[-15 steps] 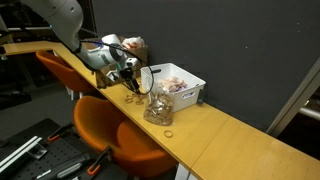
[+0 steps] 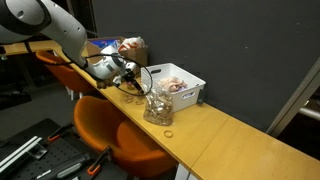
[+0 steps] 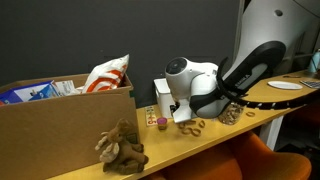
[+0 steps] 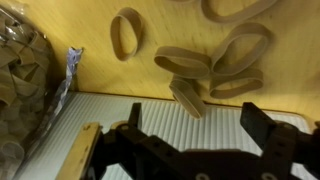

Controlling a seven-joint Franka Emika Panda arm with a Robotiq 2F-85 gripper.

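Note:
Several tan rubber bands lie loose on the yellow table in the wrist view: a single loop [image 4: 126,34] at the upper left, and a cluster with one band [image 4: 238,50] at the upper right. Another rubber band [image 4: 188,97] rests across the edge of a white ribbed box [image 4: 75,135]. Over that box's edge hangs my gripper, open, its two dark fingers wide apart with nothing between them. A clear bag of bands [image 4: 25,90] lies at the left; exterior view 1 shows the same bag [image 2: 158,104] in front of the white bin.
A white bin [image 2: 188,88] with packages stands against the dark wall. In the second exterior view are a cardboard box [image 3: 60,130], a brown plush toy [image 3: 121,150] and a small pink-topped jar [image 3: 162,124]. Orange chairs [image 2: 105,125] line the front. The table's right side is mostly clear.
My arm's end has tilted and lowered over the table beside the bin, with the wrist now leaning farther toward the bands. The bag and bin have stayed put.

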